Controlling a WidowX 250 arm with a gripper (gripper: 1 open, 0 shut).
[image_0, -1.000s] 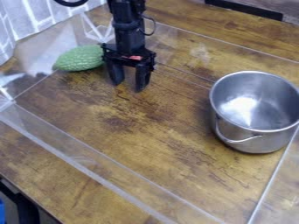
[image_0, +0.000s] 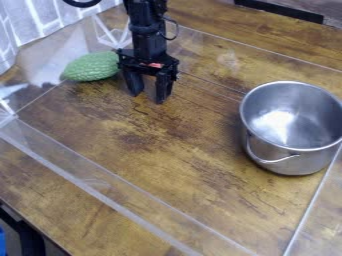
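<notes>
My black gripper (image_0: 147, 80) hangs low over the wooden table at the upper middle, just right of a green bumpy object (image_0: 91, 67) shaped like a vegetable. A small orange-red patch shows at the gripper, partly hidden by it. The gripper holds nothing and is partly open.
A large steel pot (image_0: 289, 128) with a side handle stands at the right. The middle and front of the wooden table (image_0: 160, 170) are clear, within clear plastic edges. A dark edge runs along the back right.
</notes>
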